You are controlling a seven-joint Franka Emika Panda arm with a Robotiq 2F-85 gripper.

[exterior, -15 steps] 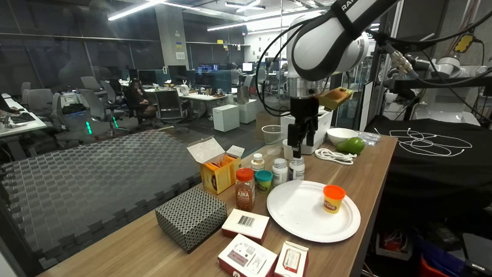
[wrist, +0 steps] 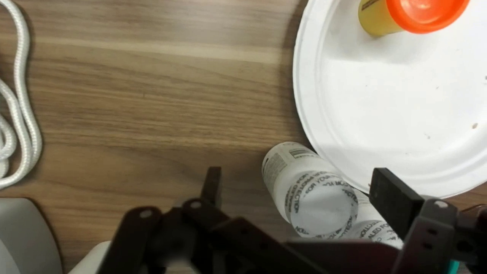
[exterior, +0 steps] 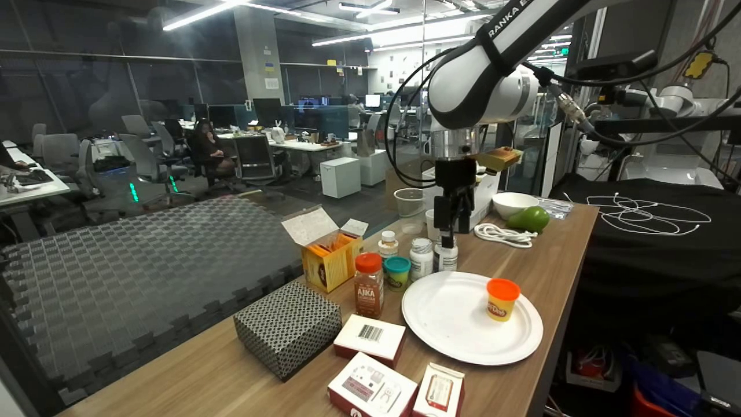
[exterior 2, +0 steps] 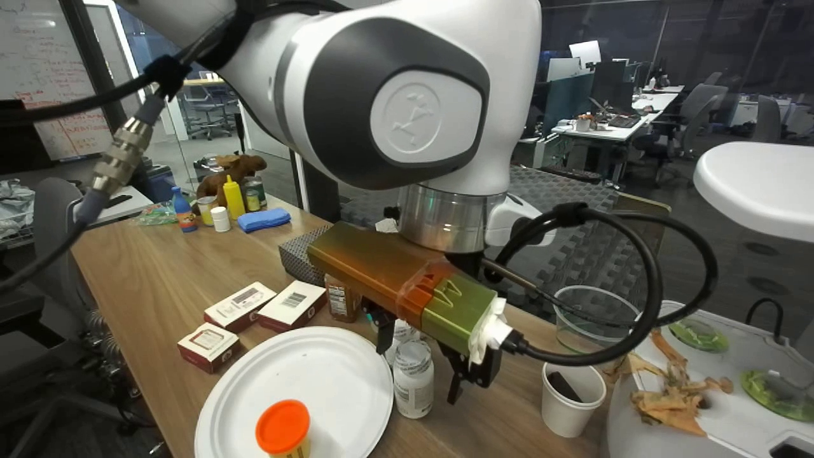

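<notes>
My gripper is open, its black fingers spread on either side of a white bottle (wrist: 306, 191) in the wrist view. This bottle (exterior 2: 413, 381) stands upright beside the rim of a white plate (exterior 2: 229, 381). A second white bottle (exterior: 421, 258) is close by it, partly covered by a finger in the wrist view. On the plate rests a yellow Play-Doh tub (exterior: 501, 306) with an orange lid. From exterior view 1 the gripper (exterior: 452, 233) hangs just over the bottle tops, and I cannot tell how far down its fingers reach around the near bottle.
A teal-lidded tub (exterior: 397, 273), a red-capped jar (exterior: 369, 285) and a yellow box (exterior: 332, 263) crowd the side past the bottles. A white cup (exterior 2: 572, 397) stands near the gripper. White cord (exterior: 505, 235) lies behind. Bare wood (wrist: 159, 91) separates cord from plate.
Over the last second the arm has come lower, bringing the gripper down nearer the bottles, and its orange-and-green housing has tilted less. The objects on the table look unmoved.
</notes>
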